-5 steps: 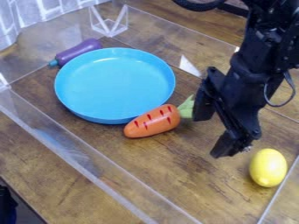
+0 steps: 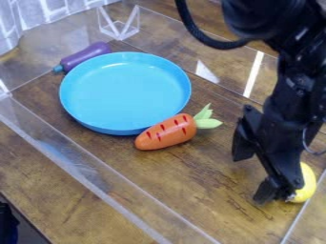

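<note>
My black gripper [image 2: 260, 164] is low at the right, open, its fingers reaching down just left of a yellow lemon [image 2: 302, 188], which is partly hidden behind them. An orange toy carrot [image 2: 166, 134] with pale green leaves lies left of the gripper, beside a round blue plate [image 2: 125, 85].
A purple toy vegetable [image 2: 83, 57] lies behind the plate at the upper left. Clear plastic edges run along the left and right of the wooden surface. The lower middle of the surface is free.
The gripper has moved right and down from beside the carrot to over the lemon, which it now partly covers.
</note>
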